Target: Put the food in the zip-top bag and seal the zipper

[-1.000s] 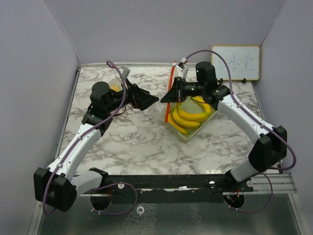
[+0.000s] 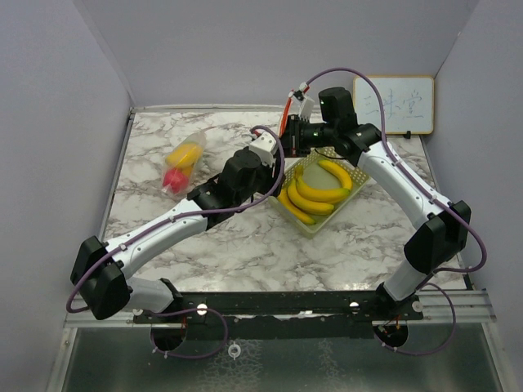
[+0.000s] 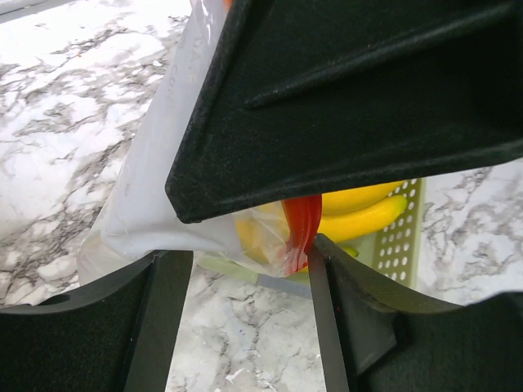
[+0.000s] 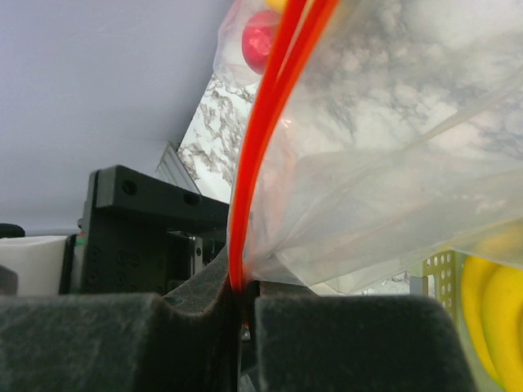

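Observation:
A clear zip top bag (image 4: pixel 376 163) with a red zipper strip (image 4: pixel 265 122) hangs from my right gripper, which is shut on the strip. From above, that gripper (image 2: pixel 292 137) stands over the basket's far left corner. Close against it, my left gripper (image 2: pixel 276 175) is part open at the lower end of the strip. In the left wrist view its fingers (image 3: pixel 163 286) stand apart, with the bag's edge and red strip end (image 3: pixel 302 224) between them, near the right fingertip. No food can be made out inside this bag.
A green basket (image 3: pixel 413 229) of bananas (image 2: pixel 315 192) lies below the grippers. Another clear bag with yellow and red food (image 2: pixel 184 155) rests at the left. A small whiteboard (image 2: pixel 394 102) stands at the back right. The front of the marble table is clear.
My left gripper has come rightward and down to the lower end of the red strip, now partly hiding it. The right gripper has shifted slightly, still holding the strip.

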